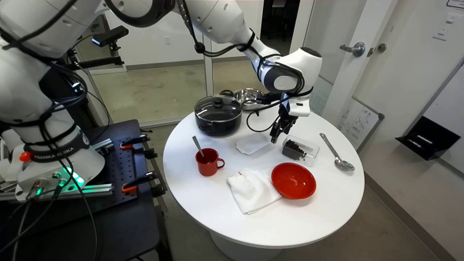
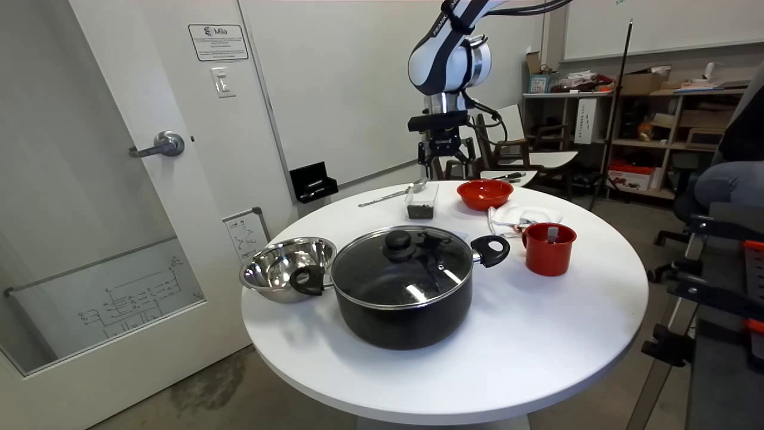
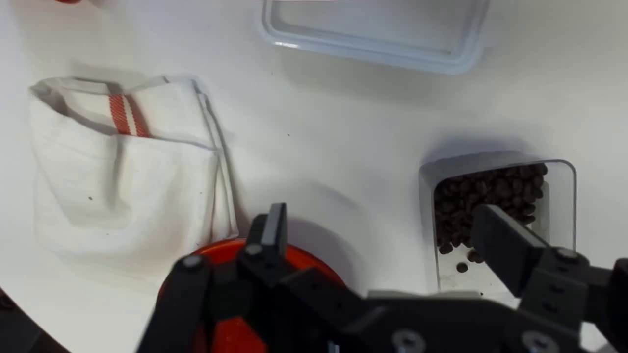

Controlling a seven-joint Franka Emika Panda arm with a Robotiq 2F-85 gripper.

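My gripper (image 1: pixel 279 130) hangs above the table with its fingers apart and nothing between them. In the wrist view, one finger (image 3: pixel 272 226) overlaps the red bowl (image 3: pixel 235 332). The other finger (image 3: pixel 500 247) covers part of a clear container (image 3: pixel 563 200) of dark brown beans (image 3: pixel 471 197). Bare white table shows between the fingertips. Exterior view 2 has the gripper (image 2: pixel 448 169) above the far side of the table, behind the container (image 2: pixel 421 204). A folded white towel (image 3: pixel 126 176) with a red stripe lies beside the bowl.
A pale lid (image 1: pixel 253 143) lies flat near the container. The lidded black pot (image 1: pixel 218 117) and steel bowl (image 2: pixel 286 266) stand at one side. A red mug (image 1: pixel 207 163) holds a utensil. The slotted spoon (image 1: pixel 335 152) lies near the table's edge.
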